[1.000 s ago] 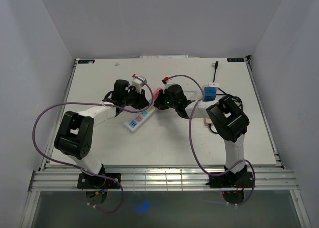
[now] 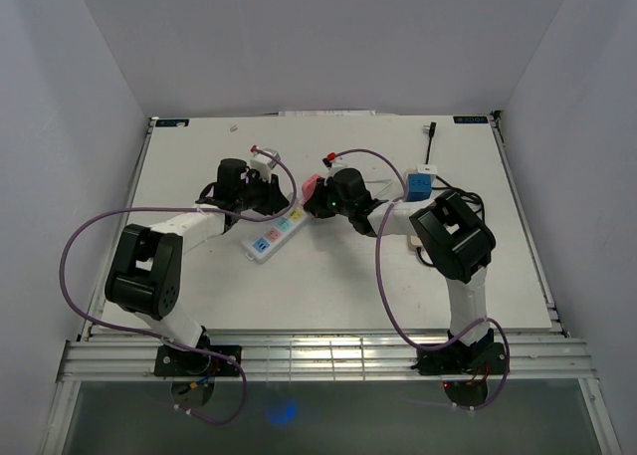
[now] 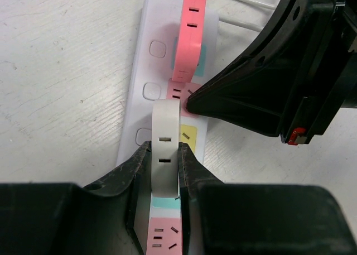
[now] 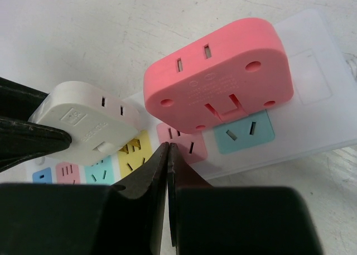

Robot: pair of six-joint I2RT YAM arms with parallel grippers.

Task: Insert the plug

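A white power strip (image 2: 267, 244) with coloured socket pads lies mid-table. A pink plug (image 4: 217, 71) stands on it at the far end. My left gripper is shut on a white plug, held over the strip beside the yellow socket pad (image 4: 142, 154), where some prongs show above the pad in the right wrist view. My right gripper is shut low at the pink socket pad beside the pink plug; what lies between its fingertips is hidden.
A blue-and-white object (image 2: 419, 186) and black cables lie at the right, with white cables behind the strip. The table's left and front areas are clear.
The right arm looks still.
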